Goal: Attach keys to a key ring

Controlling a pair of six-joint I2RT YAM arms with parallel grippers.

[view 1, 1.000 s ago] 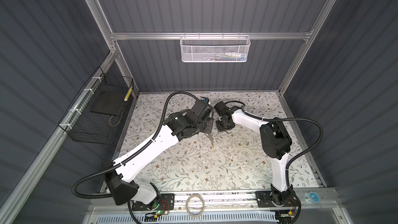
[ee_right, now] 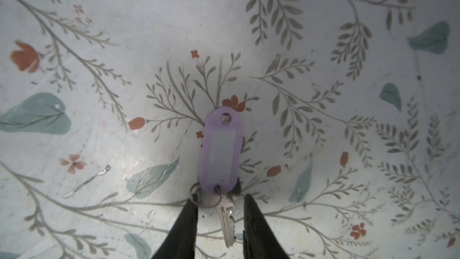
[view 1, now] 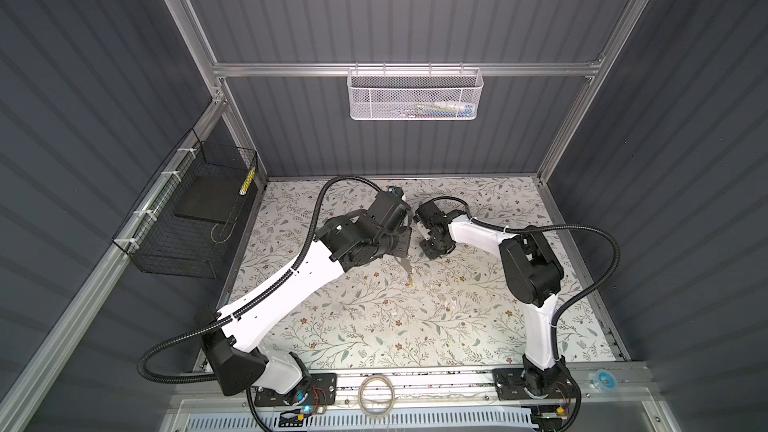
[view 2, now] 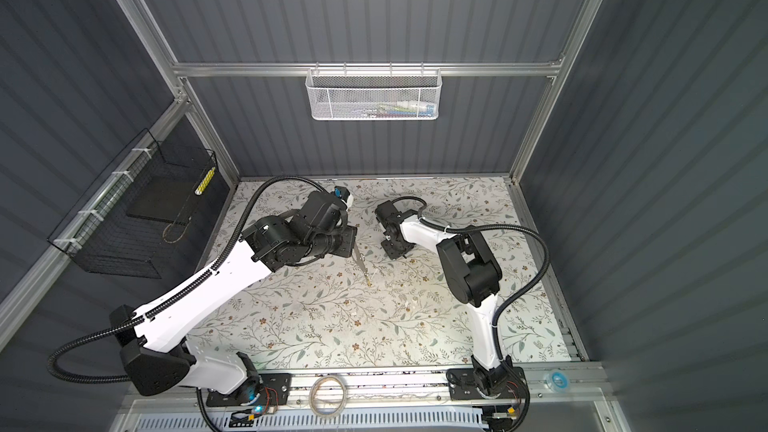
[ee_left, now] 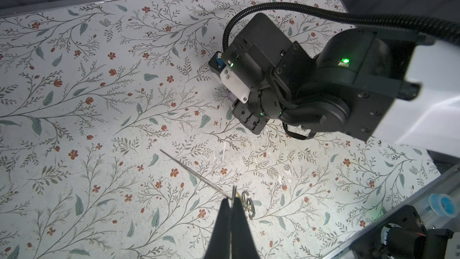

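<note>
My left gripper is shut, with a small coiled metal ring (ee_left: 247,203) at its tips and a long thin metal piece (ee_left: 191,172) beside it. My right gripper hangs part open over the table in the right wrist view. Below it lies a lilac key tag (ee_right: 221,153) with a small ring (ee_right: 195,192) at its lower end and a silver key (ee_right: 228,227), seen between the fingers. In the left wrist view the right arm's body hides most of that tag.
A white wire basket (view 1: 414,96) hangs on the back wall, a black wire basket (view 1: 160,240) on the left wall. Both arms meet near the table's middle; the front of the table (view 1: 448,328) is clear.
The right arm has shifted slightly. The left arm has not visibly moved.
</note>
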